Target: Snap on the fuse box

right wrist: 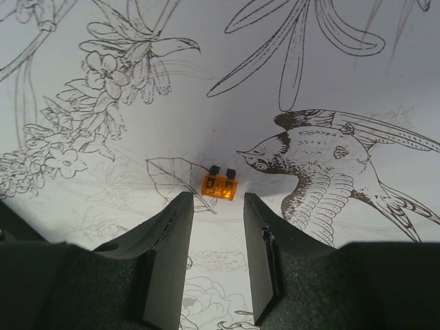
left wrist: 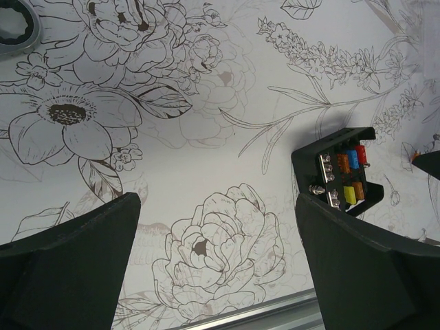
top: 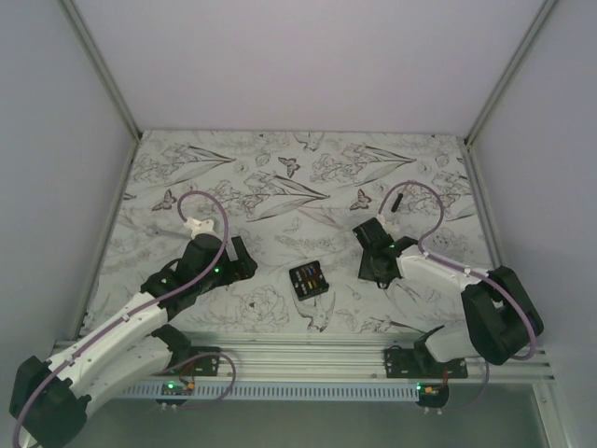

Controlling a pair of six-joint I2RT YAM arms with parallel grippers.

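The black fuse box [top: 308, 279] lies on the patterned table between the arms; the left wrist view shows it [left wrist: 306, 165] holding red, blue, orange and yellow fuses. A small orange fuse [right wrist: 219, 187] with two dark prongs lies on the table just beyond my right gripper, whose fingers stand open on either side below it, nothing between them. My right arm [top: 378, 252] is low over the table right of the box. My left gripper [top: 241, 257] hangs open and empty left of the box.
A dark pen-like object [top: 397, 202] lies behind the right arm. A grey tool [left wrist: 15, 24] shows at the corner of the left wrist view. The back of the table is clear, with walls around three sides and a rail along the front.
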